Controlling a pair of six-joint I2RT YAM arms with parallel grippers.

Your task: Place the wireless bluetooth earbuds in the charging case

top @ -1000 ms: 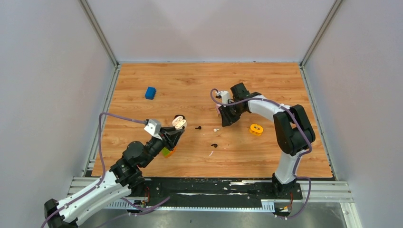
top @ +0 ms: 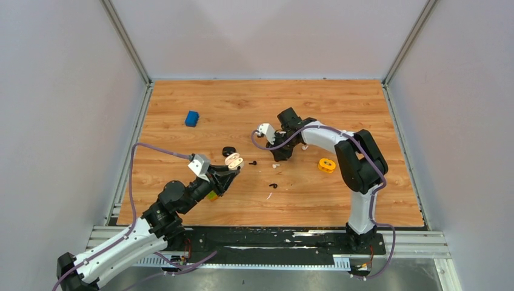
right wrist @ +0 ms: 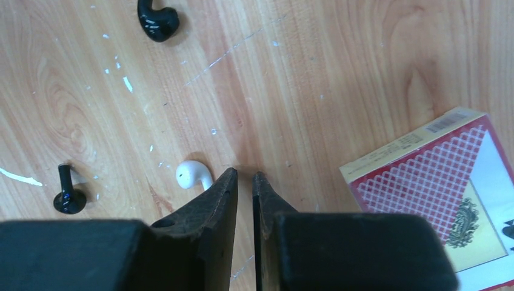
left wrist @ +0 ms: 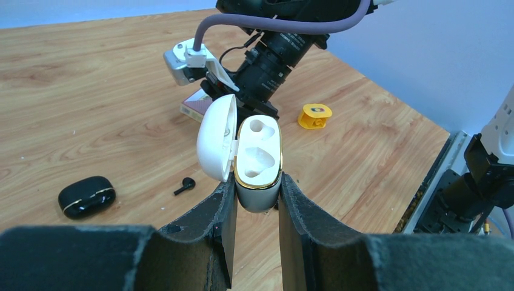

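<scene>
In the left wrist view the white charging case [left wrist: 257, 151] has its lid [left wrist: 217, 138] standing open and its slots empty; my left gripper is shut on the case's lower part. Over the table, my right gripper has its fingers a narrow gap apart, with nothing between them. A white earbud [right wrist: 190, 173] lies just left of the fingertips in the right wrist view, its stem end partly covered by the left finger. The top view shows this white earbud [top: 276, 165] in front of the right gripper.
Two black earbuds lie near: one black earbud [right wrist: 70, 197] to the left, another black earbud [right wrist: 157, 21] farther up. A patterned box [right wrist: 424, 176] is to the right. A black case [top: 228, 151], blue block [top: 191, 119] and yellow object [top: 327, 165] stand apart on the table.
My right arm has moved left across the table, toward the white earbud's side. The left gripper with the case shifted slightly right and down.
</scene>
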